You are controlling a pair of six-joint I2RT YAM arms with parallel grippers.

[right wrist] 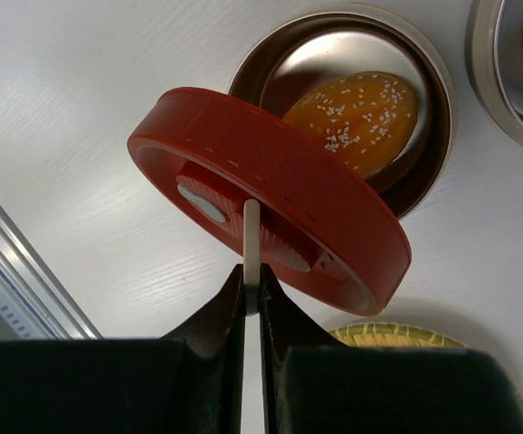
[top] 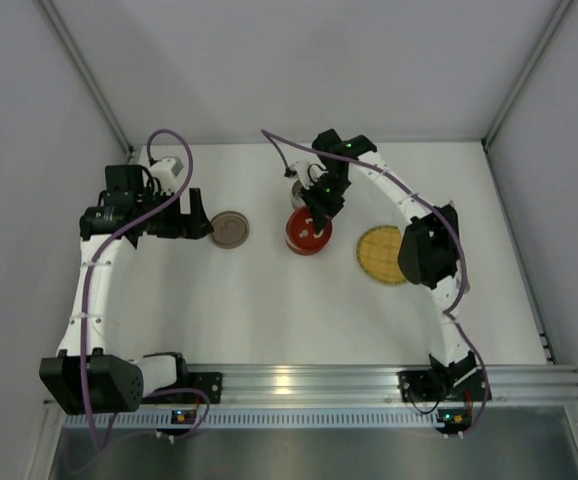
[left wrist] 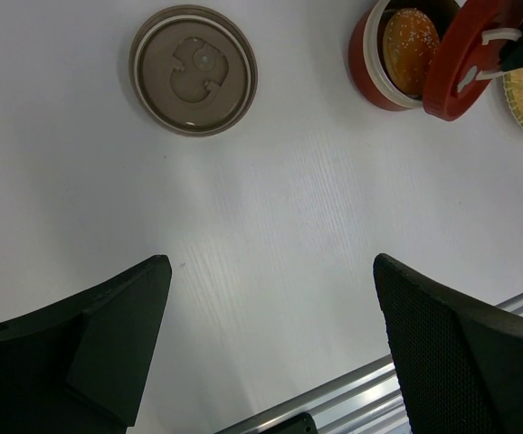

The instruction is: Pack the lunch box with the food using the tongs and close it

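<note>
A red lid (right wrist: 271, 190), tilted, is held by my right gripper, which is shut on the pale handle (right wrist: 251, 244) on its top. The lid hangs partly over a round red lunch box (left wrist: 366, 63) with a sesame bun (right wrist: 359, 117) inside its steel bowl. From above, the lid (top: 302, 237) covers most of that box. Behind it stands a second steel container (right wrist: 508, 99) with something orange-red in it, mostly hidden in the top view. A brown round lid (left wrist: 193, 70) lies on the table to the left. My left gripper is open and empty beyond it.
A yellow woven round mat (top: 382, 254) lies to the right of the lunch box. Along the table's front edge runs a metal rail (top: 309, 380). The front middle of the white table (top: 269, 310) is bare.
</note>
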